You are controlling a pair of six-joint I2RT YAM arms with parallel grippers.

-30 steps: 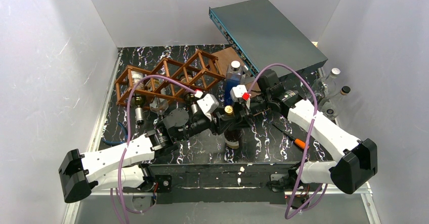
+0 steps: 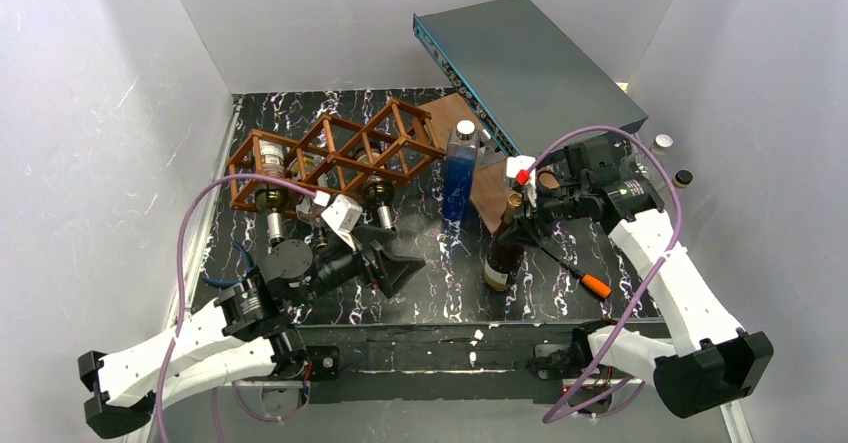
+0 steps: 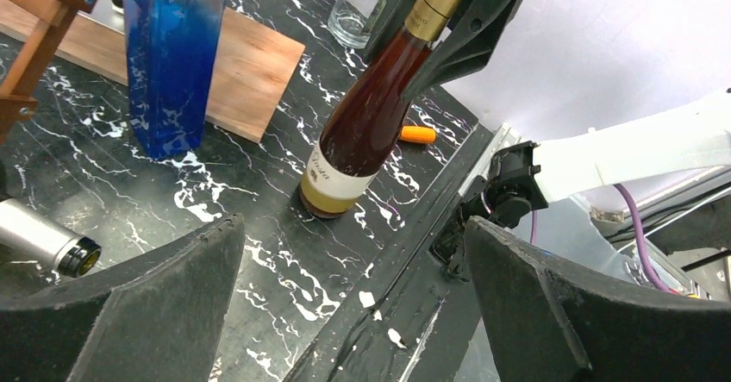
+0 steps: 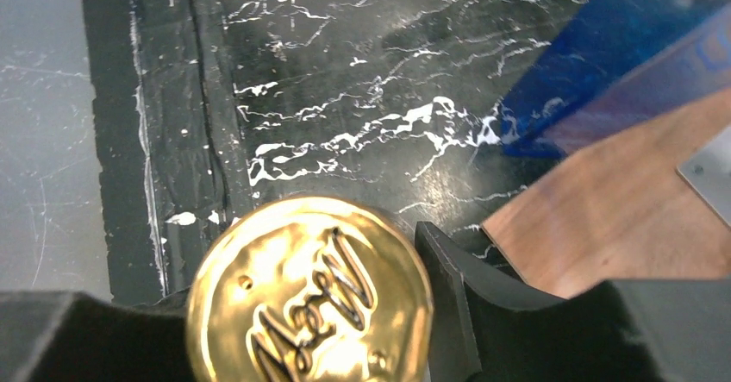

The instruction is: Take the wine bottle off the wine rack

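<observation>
My right gripper (image 2: 517, 221) is shut on the neck of a dark wine bottle (image 2: 502, 260) with gold foil and a white label. In the left wrist view the bottle (image 3: 364, 123) hangs tilted, its base low over the dark marbled counter; I cannot tell whether it touches. From above the neck, the right wrist view shows the gold cap (image 4: 310, 296). My left gripper (image 2: 400, 265) stands open and empty, left of that bottle. The wooden wine rack (image 2: 335, 153) at the back left holds other bottles, among them one (image 2: 272, 198) at its left and one (image 2: 379, 198) near its middle.
A blue bottle (image 2: 459, 173) stands between rack and right arm, beside a wooden board (image 2: 488, 195). A large grey box (image 2: 530, 63) fills the back right. An orange-handled screwdriver (image 2: 594, 285) lies at the right; clear bottles (image 2: 662, 144) stand at the far right.
My left gripper has come off the bottle and moved left, opening. The right gripper has carried the bottle to the right, and the bottle has gone from upright to tilted.
</observation>
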